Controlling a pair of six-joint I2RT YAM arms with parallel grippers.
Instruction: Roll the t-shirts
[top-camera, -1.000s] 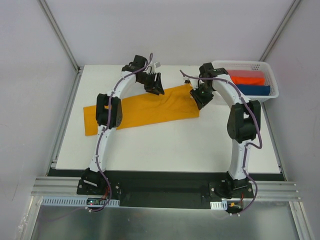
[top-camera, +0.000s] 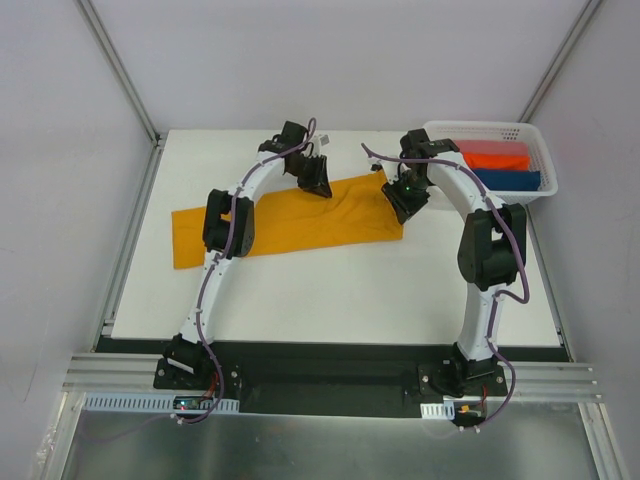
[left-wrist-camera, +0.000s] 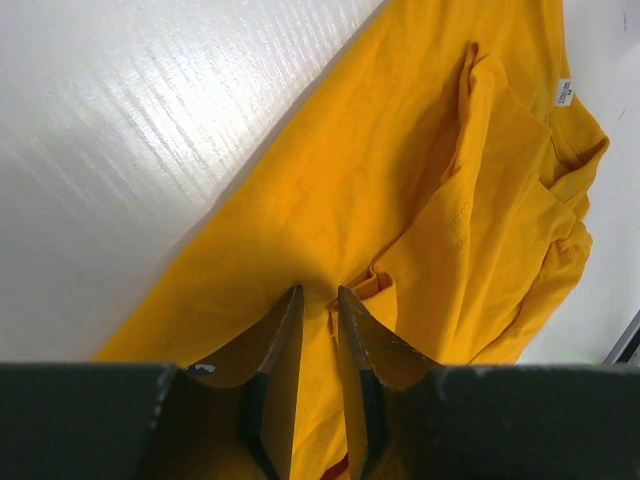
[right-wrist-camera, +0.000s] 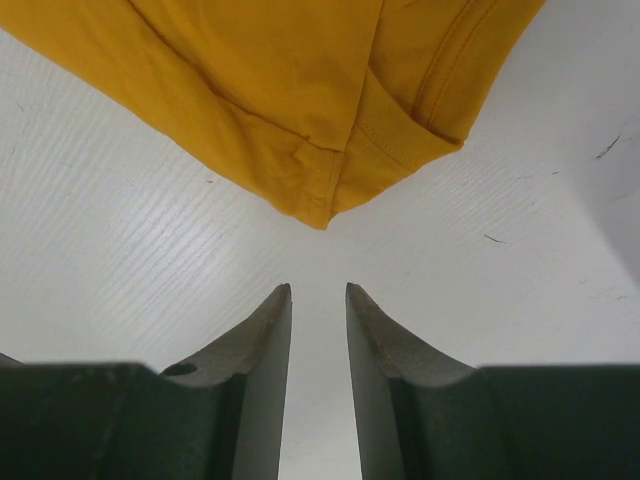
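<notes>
An orange T-shirt (top-camera: 290, 230) lies spread lengthwise across the white table, its right part folded and rumpled. My left gripper is down on the cloth at a raised fold, fingers a short way apart, partly open; whether fabric is between them is unclear. In the right wrist view my right gripper stands open over bare table, just off the rumpled corner (right-wrist-camera: 320, 200) of the shirt, with nothing between its fingers.
A white basket (top-camera: 536, 150) at the back right holds red and blue folded cloth. The front of the table (top-camera: 350, 300) is clear; walls border both sides.
My left gripper has moved slightly right and toward the front, and the shirt has shifted slightly with it. The right arm has moved slightly.
</notes>
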